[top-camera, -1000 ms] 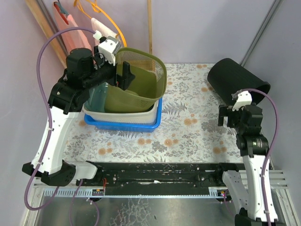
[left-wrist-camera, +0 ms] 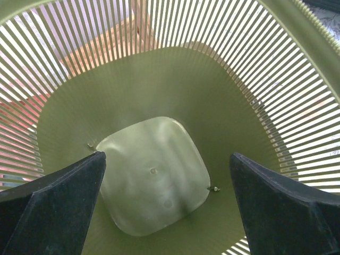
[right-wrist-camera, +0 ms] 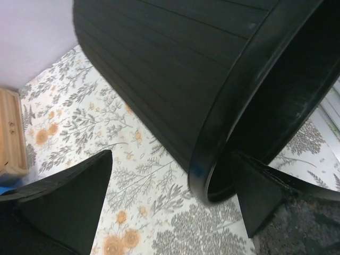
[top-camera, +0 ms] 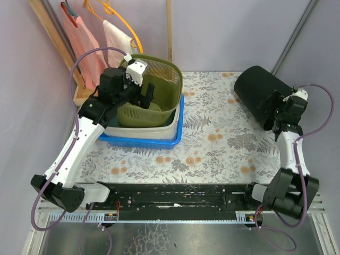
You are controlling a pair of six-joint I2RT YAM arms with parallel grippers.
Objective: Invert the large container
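A large black container (top-camera: 257, 90) lies on its side at the right of the patterned table, its opening toward the near right. My right gripper (top-camera: 275, 103) is at that near rim; in the right wrist view its open fingers (right-wrist-camera: 64, 212) face the rim (right-wrist-camera: 207, 164), nothing visibly gripped. My left gripper (top-camera: 142, 93) stands open over an olive slotted basket (top-camera: 169, 79), whose inside and bottom (left-wrist-camera: 151, 170) fill the left wrist view.
The basket sits in a white bin (top-camera: 146, 133) and blue tub (top-camera: 143, 141) at the left. Hangers with cloths (top-camera: 82, 45) are behind. The middle of the table (top-camera: 212, 154) is clear.
My right gripper has moved right and back to the black container's rim. My left gripper has shifted slightly right and toward the front, and the basket has settled slightly left.
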